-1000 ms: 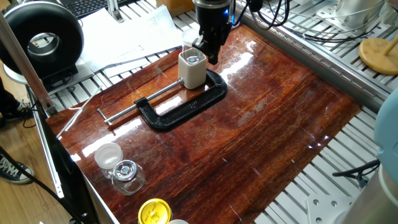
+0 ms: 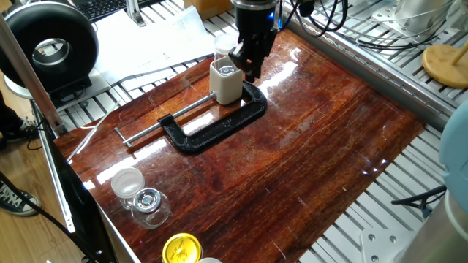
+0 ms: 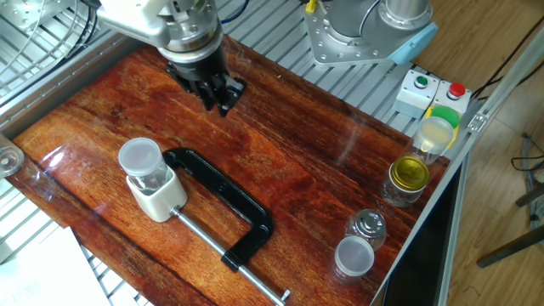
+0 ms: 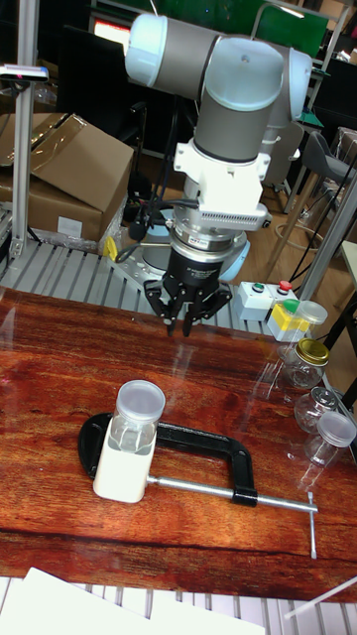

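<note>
A clear jar with a frosted white lid stands upright in a beige holder. The holder sits at the end of the black C-clamp, whose metal screw reaches it. My gripper hangs above the wooden board, behind the holder in exterior view 3 and clear of the jar. Pointing downward, its dark fingers have nothing visible between them. Their spacing is hard to judge from these angles. In exterior view 1 the gripper overlaps the holder's right side.
Along one end of the board stand several more jars, one with a yellow lid, one with a silver lid and one with a white lid. The board's middle is bare. White papers lie beside the board.
In exterior view 1 my gripper has shifted slightly right over the last second, and its fingers appear at a different angle. The jar, holder and clamp have stayed put.
</note>
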